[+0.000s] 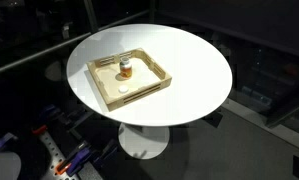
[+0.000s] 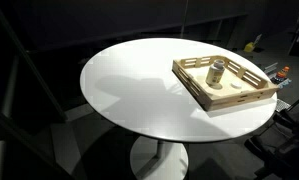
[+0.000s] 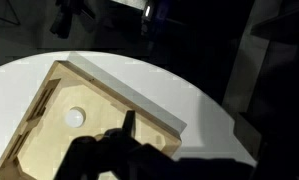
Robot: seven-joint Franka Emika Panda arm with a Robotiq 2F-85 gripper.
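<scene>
A shallow wooden tray (image 1: 146,93) with slotted sides rests on the white round table. Inside it a small jar (image 1: 126,69) with a brownish label stands upright, also seen as a jar (image 2: 216,73) in the second exterior view. Apart from the jar, a round white lid-like disc (image 1: 123,88) lies flat on the tray floor. From the wrist, that disc (image 3: 75,117) is plain, while the jar does not show. My gripper is a dark shape above the tray, open, with nothing seen between its fingers. Neither exterior view shows the gripper clearly.
Much of the white table (image 1: 194,75) is bare, away from the tray. The tray sits close to the table's edge. Dark floor and cables (image 1: 74,158) lie beyond that edge. Small bottles (image 2: 280,75) stand off the table at the right of the second exterior view.
</scene>
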